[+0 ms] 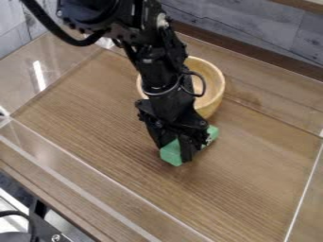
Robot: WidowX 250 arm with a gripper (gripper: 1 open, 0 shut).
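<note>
The black robot gripper [177, 138] reaches down from the top of the camera view, shut on a green object [175, 153] low on the wooden table [89, 142]. The black fingers cover part of it, and a bit of green also shows to their right. Just behind the gripper is a yellow bowl [210, 89], partly hidden by the arm.
The table is clear to the left and right of the gripper and in front of it. A grey wall [271, 28] runs along the back right. Dark cables show at the lower left corner.
</note>
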